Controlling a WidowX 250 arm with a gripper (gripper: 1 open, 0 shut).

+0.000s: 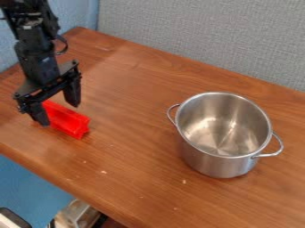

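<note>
A red elongated block (67, 123) lies on the wooden table at the left, angled toward the front right. My black gripper (53, 102) is open just over it, one finger on each side, with the block's upper left part partly hidden beneath it. Whether the fingers touch the block is unclear.
A steel pot (224, 135) with two side handles stands on the right half of the table (143, 71). The middle and back of the table are clear. The front left edge drops to a blue floor, with some metal object (77, 214) below.
</note>
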